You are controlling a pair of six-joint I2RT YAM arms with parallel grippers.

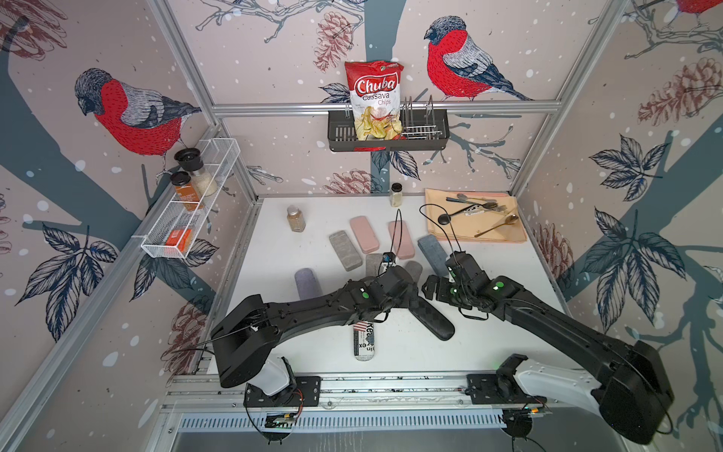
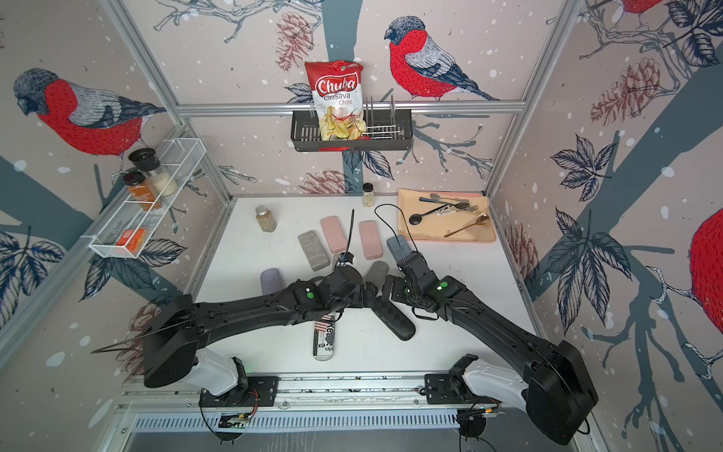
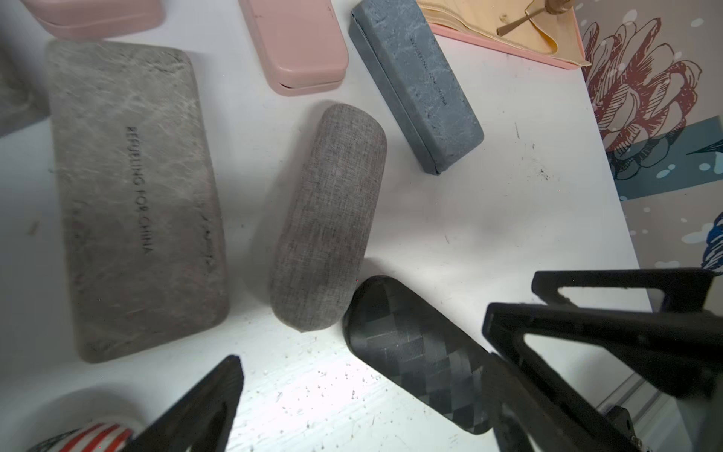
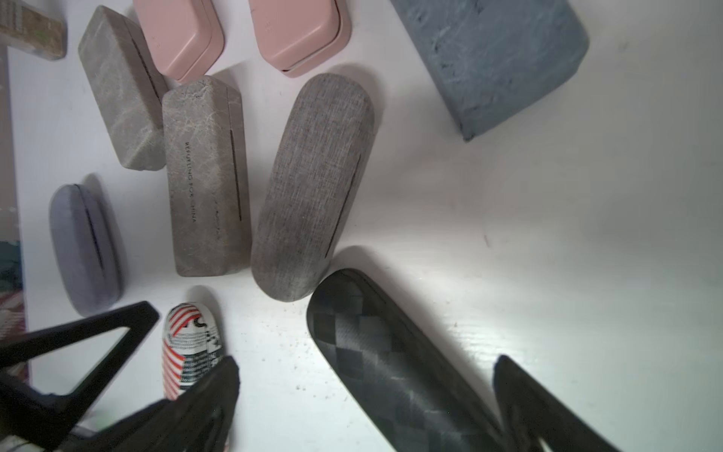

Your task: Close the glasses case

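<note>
The black checkered glasses case (image 4: 399, 369) lies on the white table with its lid down, no gap showing along its top in the right wrist view. Its far end touches or nearly touches the near end of a grey fabric case (image 3: 331, 218). My left gripper (image 2: 372, 293) is open above the table, nothing between its fingers. Facing it from the right, my right gripper is also open; the black case lies on the table beneath, in view between its fingers. Neither gripper holds anything.
Around them lie two grey stone-look cases (image 4: 203, 180), a blue-grey case (image 3: 418, 83), two pink cases, a lilac case (image 4: 84, 248) and a newsprint-patterned case (image 2: 324, 339). A cloth-lined pink tray (image 1: 482, 235) with utensils sits at the back right. Table right of the black case is clear.
</note>
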